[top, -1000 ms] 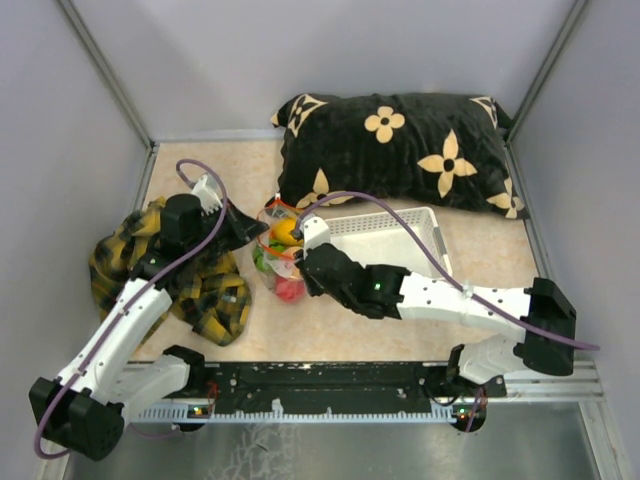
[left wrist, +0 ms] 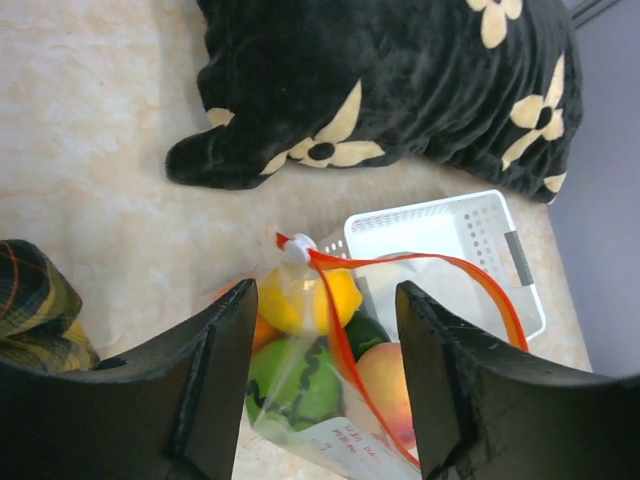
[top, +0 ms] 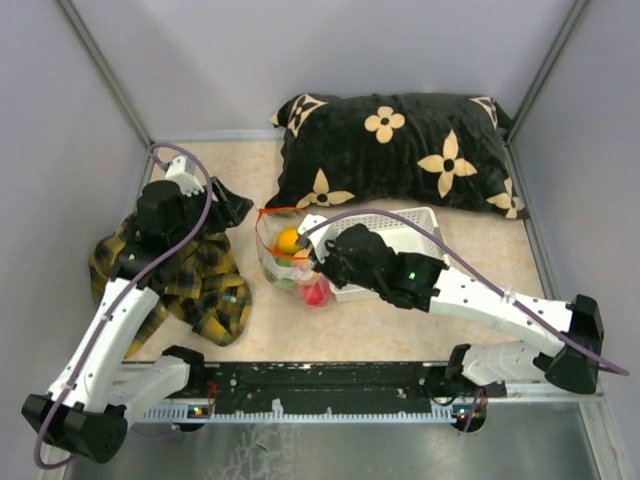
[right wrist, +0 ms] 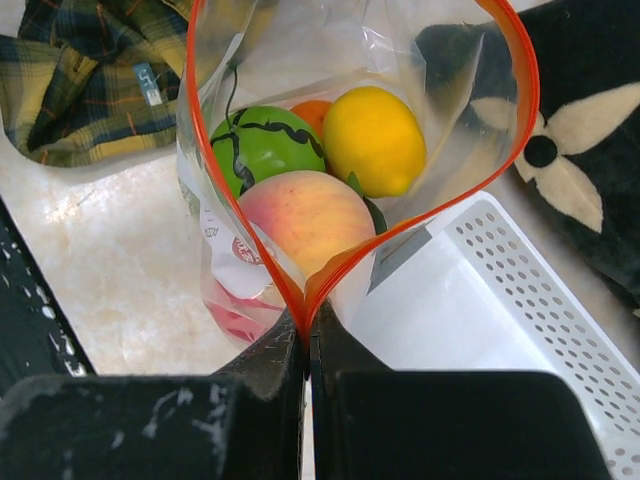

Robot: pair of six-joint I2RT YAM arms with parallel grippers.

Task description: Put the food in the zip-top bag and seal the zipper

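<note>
The clear zip top bag point(right wrist: 525, 90) stands with its orange-edged mouth spread wide. Inside are a yellow fruit point(right wrist: 375, 140), a green striped food point(right wrist: 265, 145), a peach point(right wrist: 305, 215), part of an orange item point(right wrist: 312, 113) and something pink-red point(top: 315, 292) low down. My right gripper is shut on one corner of the orange rim, where both edges meet. My left gripper point(top: 248, 208) hangs open just off the opposite end of the bag, nothing between its fingers. In the left wrist view a white slider point(left wrist: 298, 248) sits at the rim's far corner, beyond the fingertips.
An empty white basket point(top: 405, 238) lies just to the right of the bag, partly under my right arm. A dark flowered pillow point(top: 400, 150) fills the back. Checked cloth point(top: 215, 290) lies beneath the left arm. Bare table shows in front of the bag.
My right gripper has moved right, carrying its corner of the bag, and the bag mouth has stretched wider. The left gripper has drawn back to the left and up, away from the bag's edge.
</note>
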